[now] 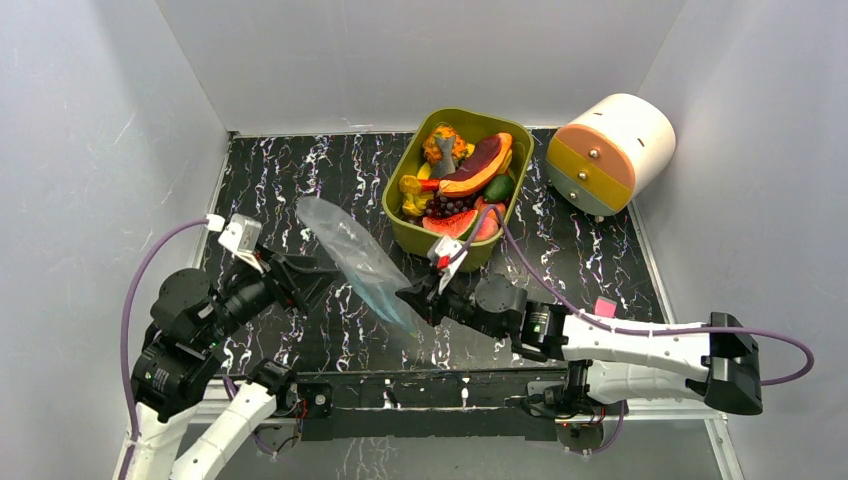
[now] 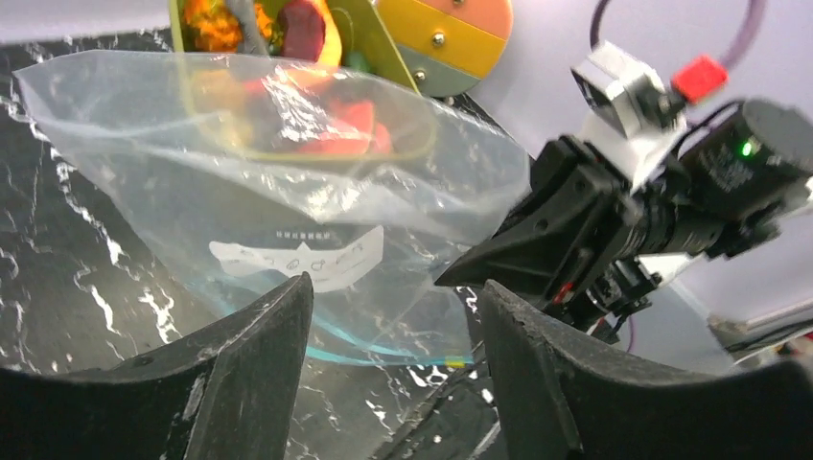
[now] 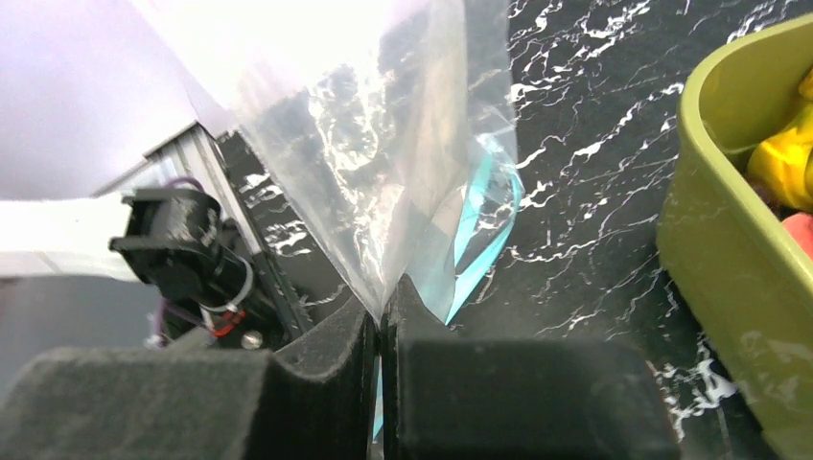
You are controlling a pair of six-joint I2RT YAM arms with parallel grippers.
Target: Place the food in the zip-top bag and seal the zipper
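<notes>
The clear zip top bag (image 1: 357, 257), with a light blue strip along one end, hangs in the air between my two arms. My right gripper is shut on the bag's gathered edge, and the film fans out above its fingertips. Open and empty, my left gripper points at the bag (image 2: 321, 220) with a gap between them. Through the film no food can be made out inside the bag. The food (image 1: 455, 180), a mix of toy fruit and vegetables, lies in the olive green basket (image 1: 525, 140).
The basket stands at the back centre, close behind the bag. A cream drum-shaped drawer box (image 1: 630, 140) sits at the back right, a small pink block (image 1: 605, 307) near the right wall. Dark marbled table (image 1: 270, 180) is clear at the back left.
</notes>
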